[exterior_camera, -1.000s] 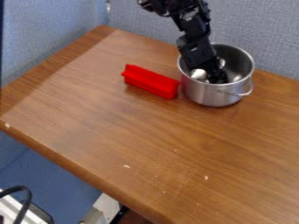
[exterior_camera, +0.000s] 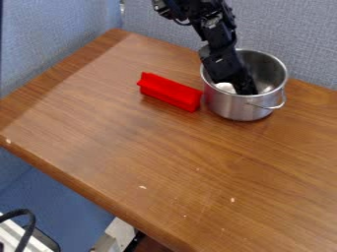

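A steel pot with a wire handle stands at the back right of the wooden table. The black arm reaches down from the top, and my gripper is inside the pot at its left half, beside a small white object. Whether the fingers are open or shut on it is hidden. A red elongated block lies just left of the pot.
Grey-blue padded walls border the table at the back, with blue at the left. The front and left of the table are clear. A black cable and white items sit off the table at the lower left.
The gripper has shifted slightly within the pot, and the white object shows a little differently. The pot and red block look unmoved.
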